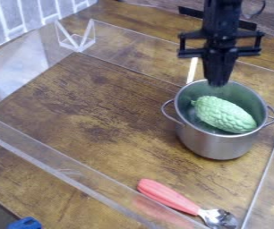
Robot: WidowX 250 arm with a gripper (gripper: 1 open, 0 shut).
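Note:
A steel pot point(209, 138) with two side handles stands on the right of the wooden table. A pale green, bumpy vegetable point(223, 114) lies inside it. My black gripper point(218, 73) hangs above the back of the pot, blurred, its tip shut, with nothing visible between its fingers.
A spoon with a pink handle point(164, 194) lies at the front right. Clear plastic walls border the wooden work area point(80, 107), whose left and middle are bare. A blue object point(23, 224) sits at the bottom left corner.

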